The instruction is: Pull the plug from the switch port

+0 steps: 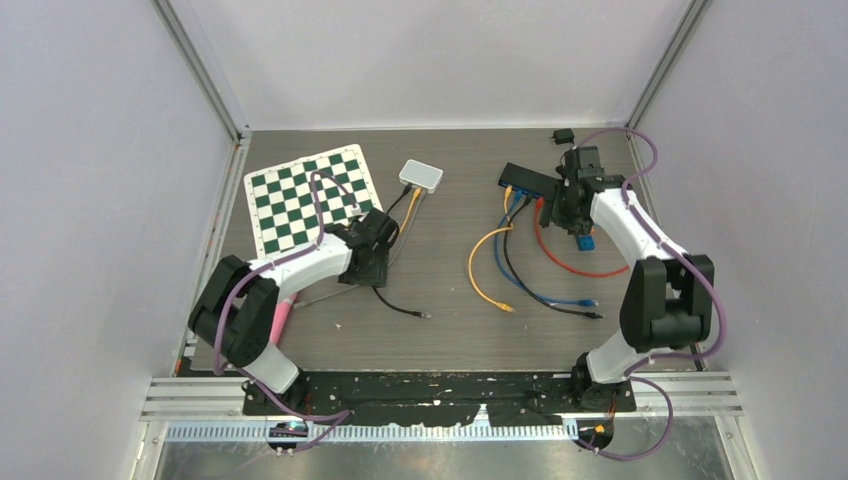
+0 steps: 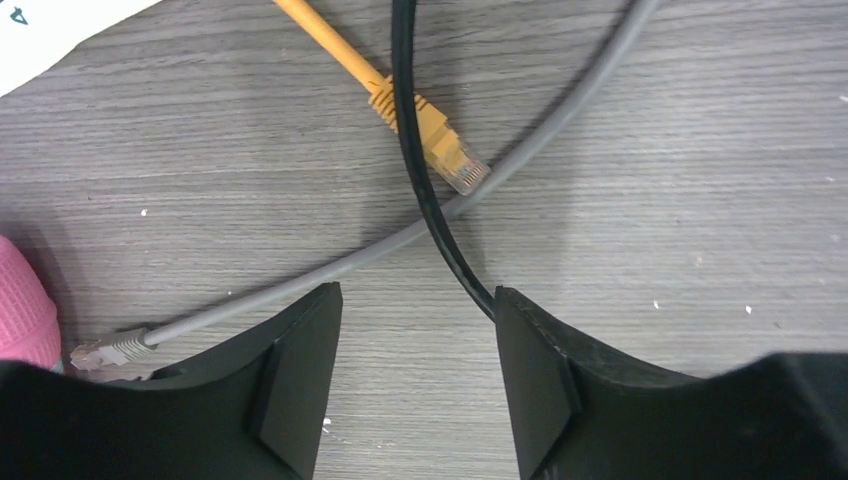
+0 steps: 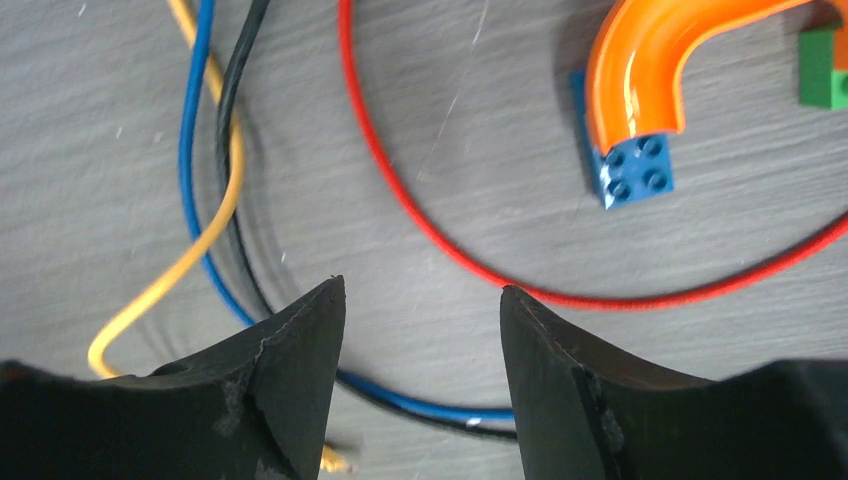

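A white switch box (image 1: 421,176) sits at the back centre-left, with black, yellow and grey cables running from its front edge. My left gripper is part open above the cables. In the left wrist view the black cable (image 2: 408,110) crosses over the yellow plug (image 2: 455,160) and grey cable (image 2: 370,255), then disappears behind the right-hand fingertip. I cannot tell whether it touches that finger. By the dark switch (image 1: 527,180) on the right, my right gripper stands open, gripping nothing; blue and black cables pass below its fingers.
A green chessboard (image 1: 310,200) lies back left, with a pink object (image 1: 282,318) in front of it. A red cable (image 3: 440,240), an orange curved piece (image 3: 640,70) and a blue brick (image 3: 635,175) lie by the right arm. The front middle of the table is clear.
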